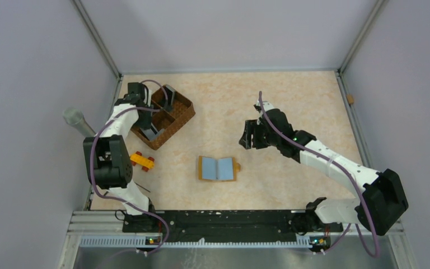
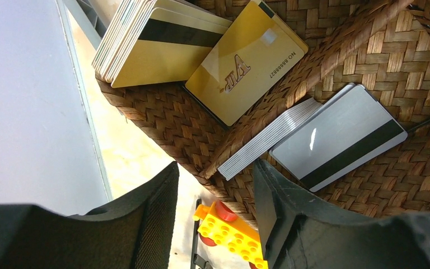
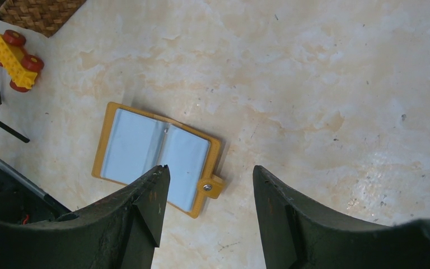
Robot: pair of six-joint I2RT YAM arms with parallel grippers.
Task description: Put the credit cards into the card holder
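Observation:
My left gripper is open over a woven basket at the left of the table. In the left wrist view the basket holds gold cards, a stack of gold cards, a stack of silver card edges and a silver card. Nothing shows between the left fingers. An open card holder with tan cover and pale sleeves lies front centre. My right gripper is open and empty over the table, right of the holder in the top view.
A yellow toy car and a thin black object lie in front of the basket at the left. The back centre and right of the table are clear.

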